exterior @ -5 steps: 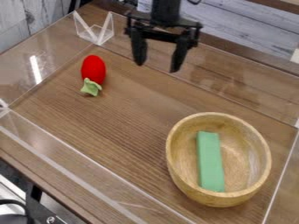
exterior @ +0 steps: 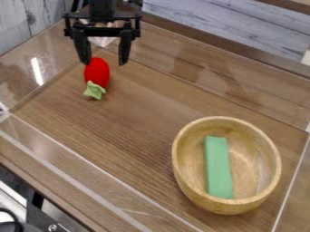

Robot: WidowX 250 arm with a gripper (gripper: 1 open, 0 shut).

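My black gripper (exterior: 104, 45) hangs at the upper left, its fingers spread open just above and around the top of a red oval object (exterior: 97, 72). A small pale green piece (exterior: 94, 91) lies at the red object's lower end. A round wooden bowl (exterior: 189, 145) sits at the lower right with a long green block (exterior: 218, 166) inside.
The wooden table (exterior: 133, 145) is clear through the middle and upper right. Pale plank surfaces border it at the top right and top left. Dark cable-like shapes show at the bottom left corner.
My gripper has moved left across the top of the table, from the upper middle to over the red object. The objects on the table have not visibly moved.
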